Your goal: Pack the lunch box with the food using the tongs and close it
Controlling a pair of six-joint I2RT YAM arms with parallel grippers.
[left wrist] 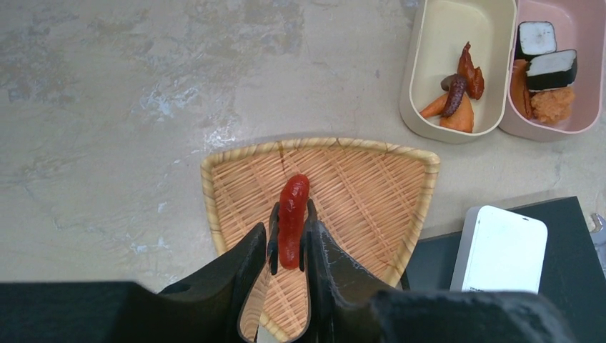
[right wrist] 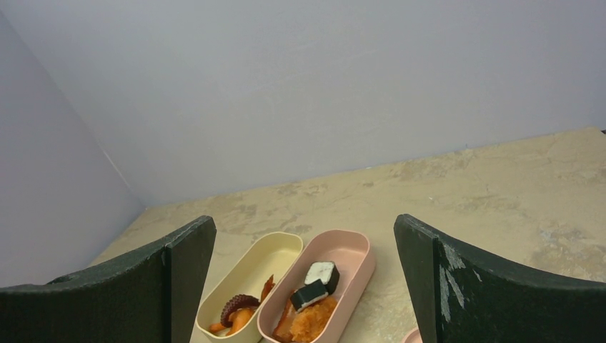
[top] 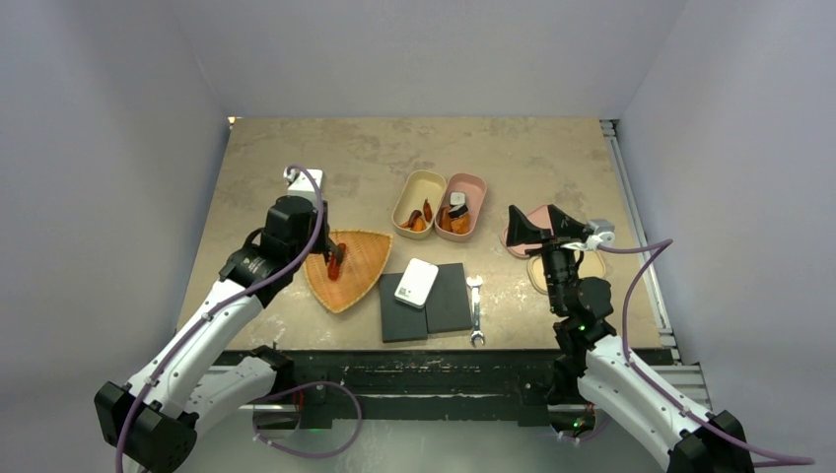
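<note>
A red sausage [left wrist: 292,214] lies over the woven fan-shaped basket [left wrist: 371,207]. My left gripper straddles it, one finger close along each side; whether both touch it I cannot tell. In the top view the sausage [top: 336,262] shows beside the gripper's tips, near the basket's left part. Two lunch box halves stand side by side: the cream box [top: 403,212] holds carrot and other small pieces, the pink box [top: 478,192] rice rolls and fried food. My right gripper [top: 531,219] is open and empty at the right, above the pink lid [top: 537,217].
A white case [top: 416,283] rests on the dark panels [top: 449,305], with a wrench [top: 476,310] to their right. A cream lid [top: 593,266] lies partly under the right arm. The rear of the table is clear.
</note>
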